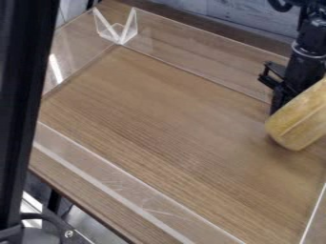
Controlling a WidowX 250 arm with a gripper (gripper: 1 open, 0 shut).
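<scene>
A black robot gripper [283,86] stands at the right edge of the wooden table [159,133], its arm coming down from the top right corner. A round wooden bowl, seen from its side, lies tilted against the gripper, partly covering it and running off the right edge of the view. The fingertips are mostly hidden behind this object, so whether they are open or shut on it is unclear.
A small white angular piece [117,29] sits at the back left, near clear strips along the table. The middle and front of the table are bare. A dark post runs down the left edge.
</scene>
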